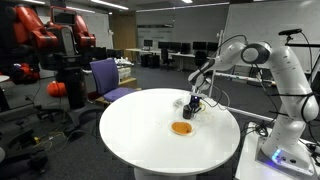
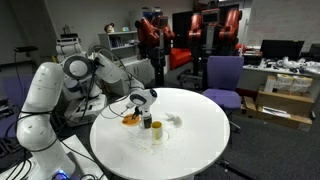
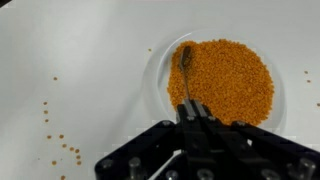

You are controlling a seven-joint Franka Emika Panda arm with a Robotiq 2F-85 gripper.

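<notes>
A white bowl (image 3: 152,88) full of small orange grains (image 3: 235,75) lies below the hand in the wrist view. A thin dark spoon (image 3: 186,62) slants over the grains, its handle running down to the fingertips. My gripper is shut on that handle, though little of the grip shows. Whether the spoon touches the grains, I cannot tell. In exterior view 1 the gripper (image 1: 194,101) is above the far right part of the round table, near a yellow cup. An orange dish (image 1: 182,128) lies closer to the camera.
Loose grains (image 3: 62,137) are scattered left of the bowl. A yellow cup (image 2: 156,133) stands on the table in exterior view 2, with a pale object (image 2: 173,119) farther right. Much of the white table (image 1: 140,135) is bare.
</notes>
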